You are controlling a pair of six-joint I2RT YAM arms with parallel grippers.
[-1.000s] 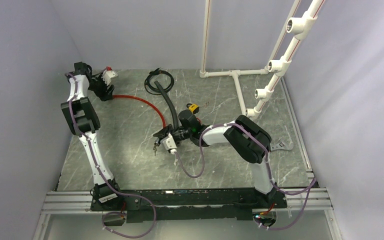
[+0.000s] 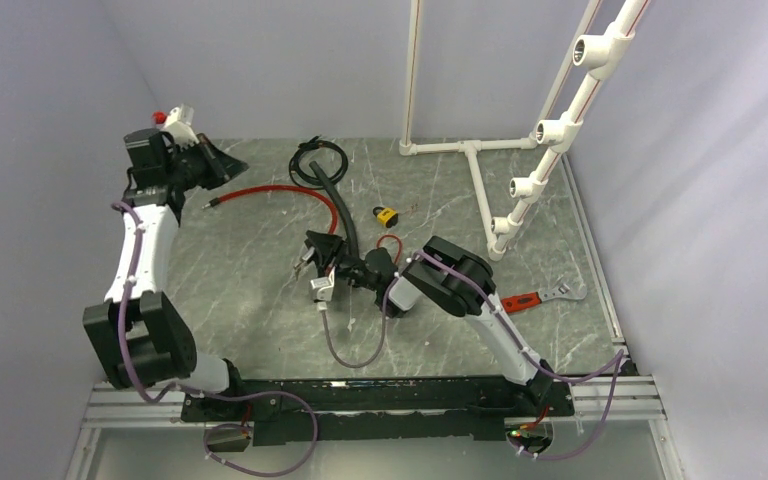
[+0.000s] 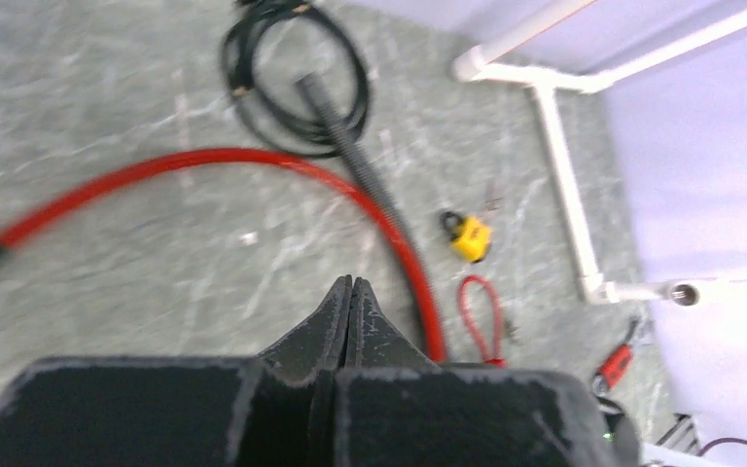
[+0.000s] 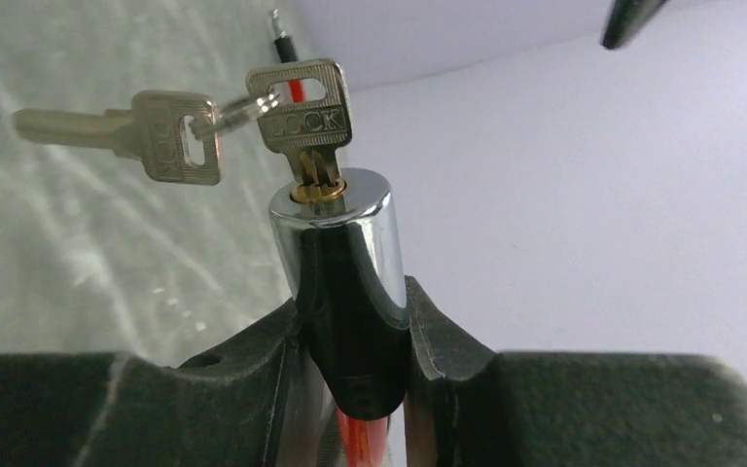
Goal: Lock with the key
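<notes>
A red cable lock [image 2: 278, 188] lies in a curve across the table, its dark free end with a metal tip [image 2: 210, 203] at the far left. Its chrome and black lock cylinder [image 4: 345, 263] sits between the fingers of my right gripper, which is shut on it. One key [image 4: 309, 119] stands in the cylinder's keyhole; a second key [image 4: 177, 136] hangs beside it on the ring. My left gripper is shut in the left wrist view, with nothing visible between its tips. From above, this left gripper [image 2: 232, 168] hovers clear of the cable end.
A coiled black cable [image 2: 320, 163] and a dark grey rod [image 2: 336, 205] lie at the back. A yellow padlock [image 2: 386, 216] sits mid-table, and a red-handled wrench [image 2: 545, 297] to the right. White pipe framing [image 2: 480, 190] stands at the right back. The left front is clear.
My left gripper has come off the cable's free end and risen, leaving that end loose. The right gripper has shifted slightly left and back with the lock cylinder.
</notes>
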